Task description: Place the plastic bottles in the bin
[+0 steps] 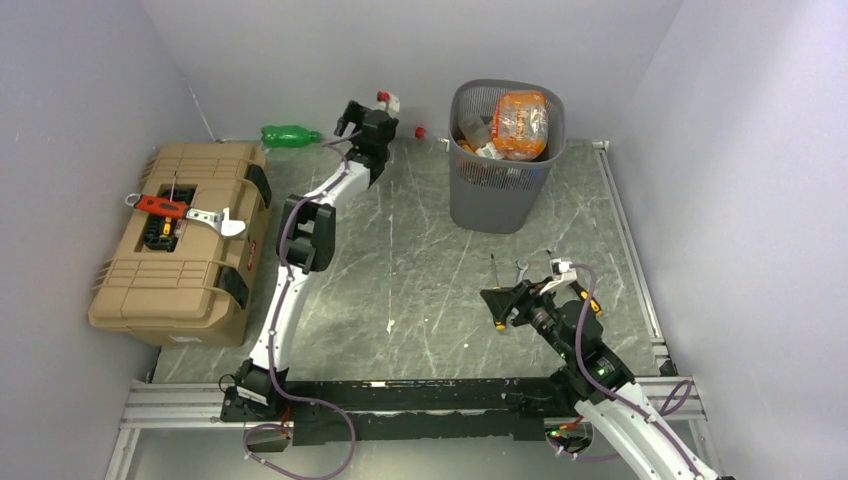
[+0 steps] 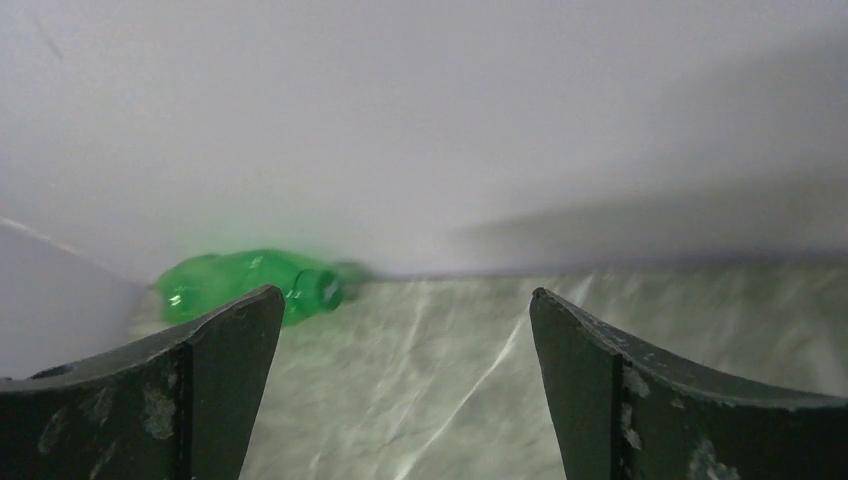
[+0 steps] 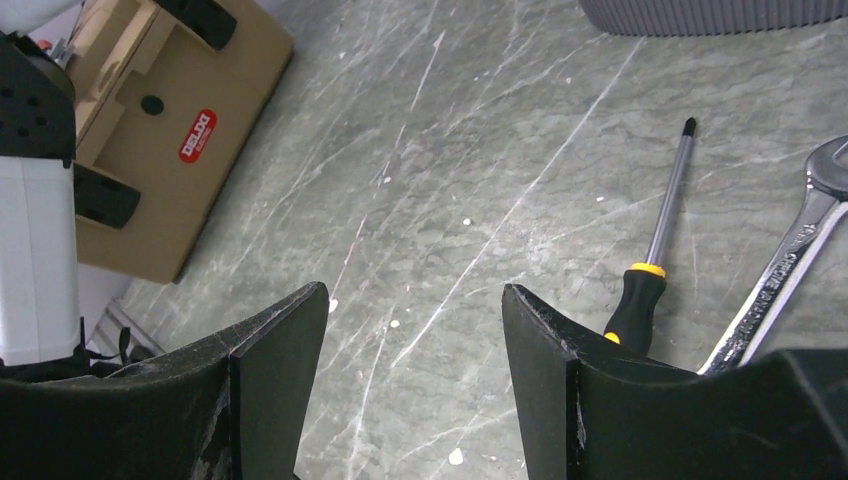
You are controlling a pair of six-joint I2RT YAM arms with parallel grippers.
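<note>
A green plastic bottle (image 1: 287, 136) lies on its side against the back wall, right behind the tan case; in the left wrist view it (image 2: 240, 280) is blurred, beyond the left fingertip. My left gripper (image 1: 350, 125) is open near the back wall, right of the bottle, holding nothing. A small red object (image 1: 420, 133), perhaps a bottle cap, shows beside the grey bin (image 1: 495, 200). My right gripper (image 1: 505, 300) hangs at front right over a screwdriver (image 3: 671, 200), its fingers apart with nothing between them.
The tan case (image 1: 170, 290) with an adjustable wrench on it fills the left side. A wrench (image 3: 775, 275) and another yellow-handled tool (image 1: 590, 305) lie at front right. The floor's middle is clear.
</note>
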